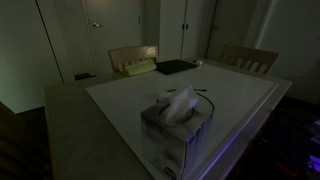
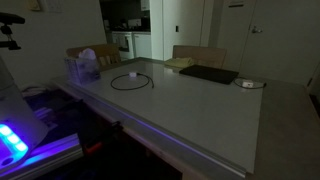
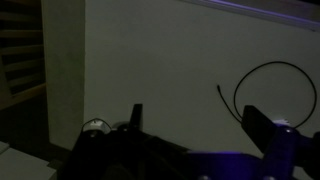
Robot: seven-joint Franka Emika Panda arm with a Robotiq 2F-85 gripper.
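Note:
My gripper is open above the table, its two dark fingers wide apart at the bottom of the wrist view and nothing seen between them. A thin black cable (image 3: 262, 66) curves in a loop on the white tabletop to the right of the fingers. The cable (image 2: 148, 76) also lies on the table in exterior view 2. At the near corner of exterior view 1 stands a tissue box (image 1: 165, 146) with a white tissue (image 1: 181, 104) sticking up. A black flat object (image 1: 174, 66) and a yellowish cloth (image 1: 139, 68) lie at the table's far side.
Wooden chairs (image 1: 249, 60) stand around the table. A small white object (image 2: 248, 84) with a wire lies beside the black flat object. Much of the white tabletop (image 2: 190, 110) is bare. The room is dim.

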